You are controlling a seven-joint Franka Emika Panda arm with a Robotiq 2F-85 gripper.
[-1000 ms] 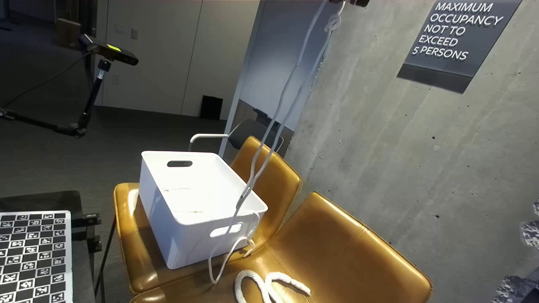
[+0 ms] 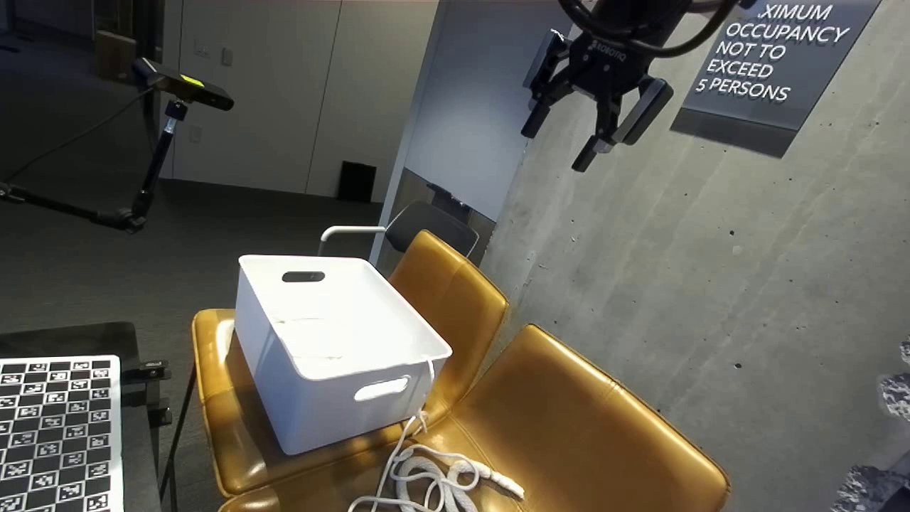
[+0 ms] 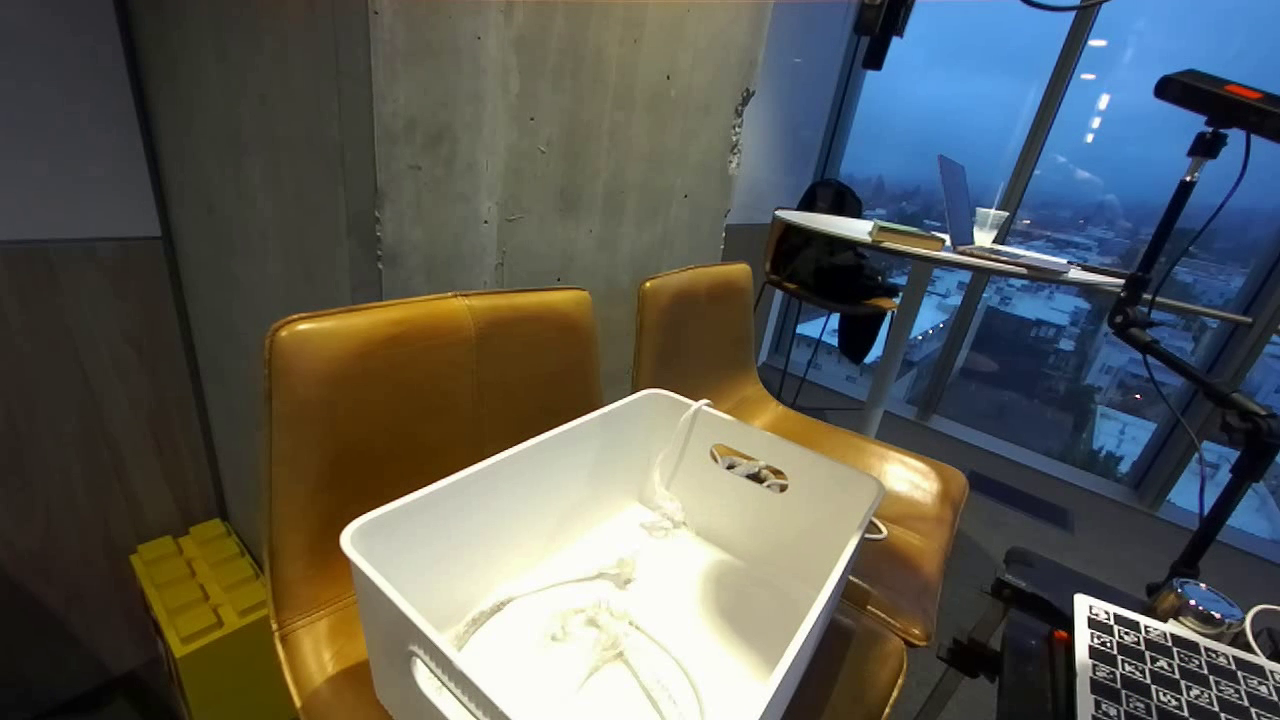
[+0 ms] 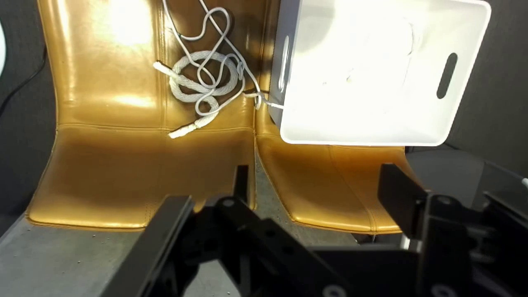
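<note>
High above the chairs, my gripper (image 2: 556, 146) stands open, its fingers well apart. In the wrist view, too, the gap of my gripper has nothing in it. Below, a thick white rope (image 4: 226, 88) lies coiled on a tan chair, with a thin white cord (image 4: 221, 30) looped loosely over it. The cord runs to the near end of a white bin (image 2: 273, 384) and over its rim. Inside the bin (image 3: 456, 492), more pale strands (image 3: 600, 624) lie on the brightly lit floor.
The bin rests on one tan chair (image 2: 209, 358); another tan chair (image 2: 580, 409) adjoins it. Behind them rises a concrete wall (image 2: 682, 256). A camera stand (image 2: 153, 171) and a checkered board (image 2: 60, 427) are at the left. A yellow block (image 3: 222, 612) stands beside the chairs.
The thin cord hung from the top of the view down to the bin; now it lies slack on the chair over the rope. My gripper has come lower into view, open.
</note>
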